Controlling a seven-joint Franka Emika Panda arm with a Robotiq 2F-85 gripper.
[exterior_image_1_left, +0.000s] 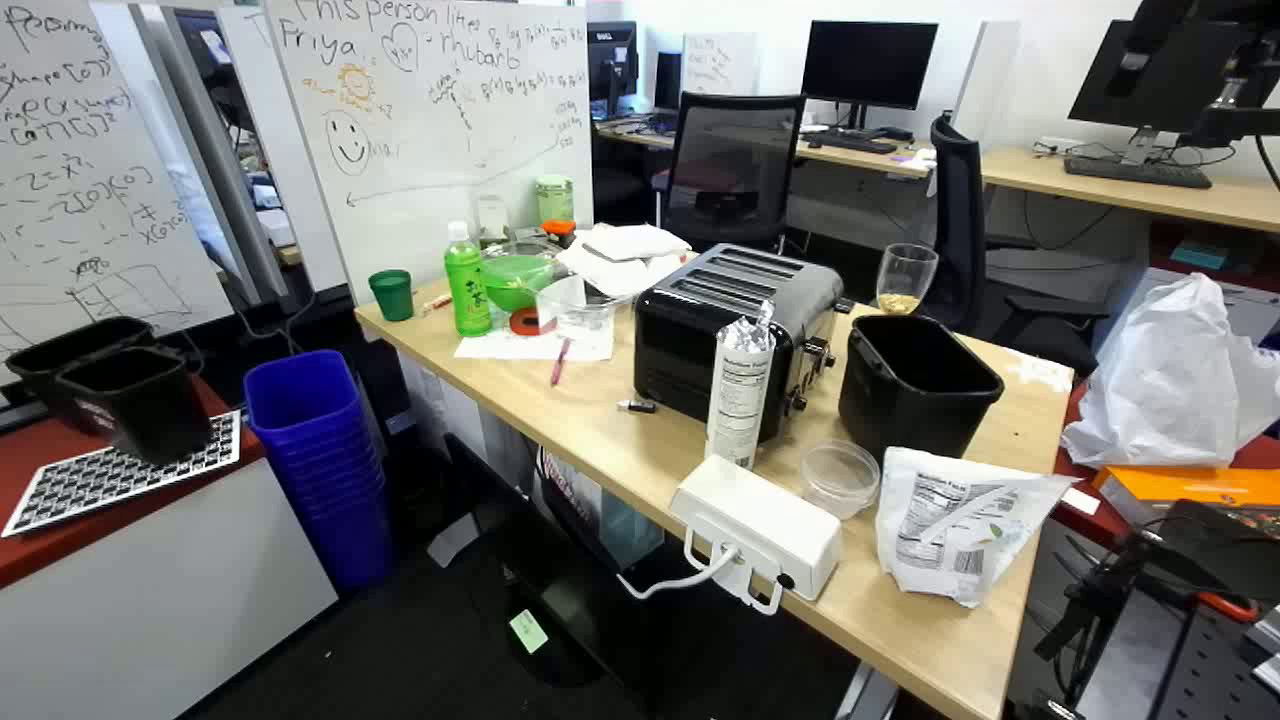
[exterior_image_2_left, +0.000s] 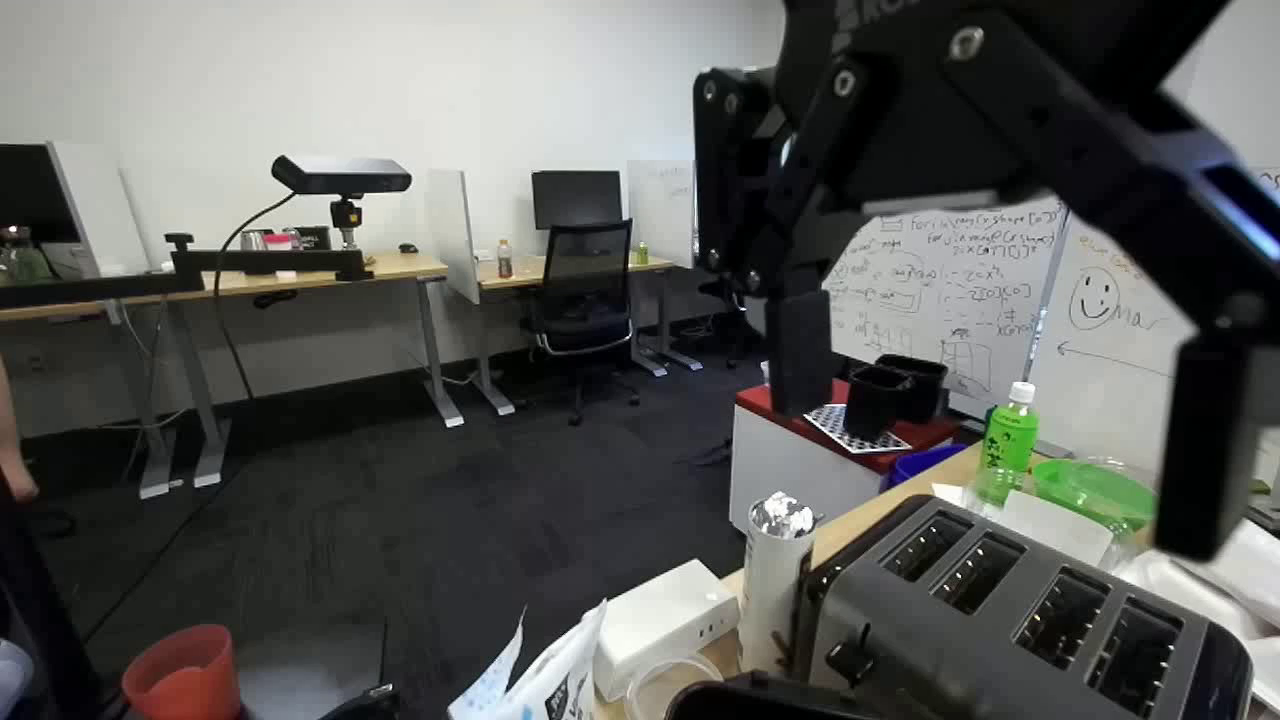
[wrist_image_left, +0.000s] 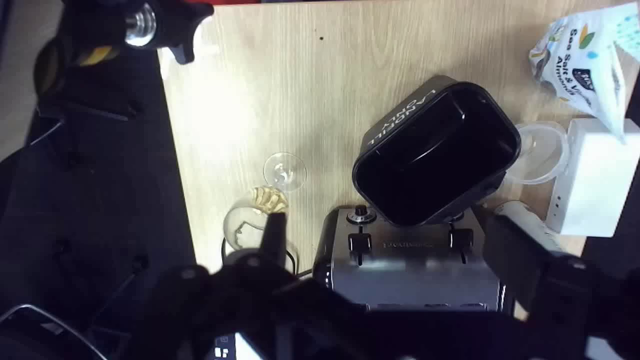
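My gripper (exterior_image_2_left: 994, 474) stands open, its two fingers (exterior_image_2_left: 801, 348) wide apart with nothing between them. In the wrist view the gripper is over the table, with the black toaster (wrist_image_left: 414, 288) and the near side of a black bin (wrist_image_left: 444, 138) marked "LANDFILL ONLY" between its fingers in the picture. No contact shows. The bin looks empty. A stemmed glass (exterior_image_1_left: 907, 278) holding pale yellow pieces stands beyond the bin. A white almond bag (exterior_image_1_left: 960, 526) is by the table's front edge.
A foil-topped tube (exterior_image_1_left: 740, 390), a clear round tub (exterior_image_1_left: 840, 474) and a white power box (exterior_image_1_left: 756, 522) crowd the toaster. A green bottle (exterior_image_1_left: 465, 282) and green bowl (exterior_image_1_left: 518, 278) sit at the far end. Bare table (wrist_image_left: 324, 66) lies beside the bin.
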